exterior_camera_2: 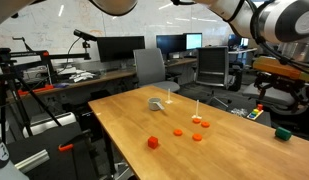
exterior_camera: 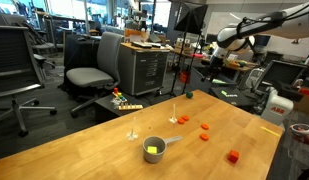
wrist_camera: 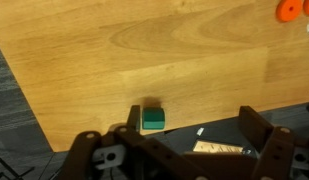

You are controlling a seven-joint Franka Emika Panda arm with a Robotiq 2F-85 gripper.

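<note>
My gripper stands open over the table's edge in the wrist view, fingers wide apart with nothing between them. Close to the left finger lies a small dark green block [wrist_camera: 153, 118], on the wood near that edge. The same green block [exterior_camera_2: 283, 133] shows at the right of exterior view 2, and as a small dark green spot [exterior_camera: 189, 94] at the far end of the table in exterior view 1. In both exterior views the gripper is above the block, apart from it.
Several orange-red discs [exterior_camera: 188, 114] lie on the table [exterior_camera: 94, 150], with a red block [exterior_camera: 233, 156] nearer the front. A metal pot [exterior_camera: 153, 149] holds something yellow. A thin upright peg [exterior_camera_2: 197, 108] stands mid-table. Beyond the edge are office chairs [exterior_camera: 91, 70].
</note>
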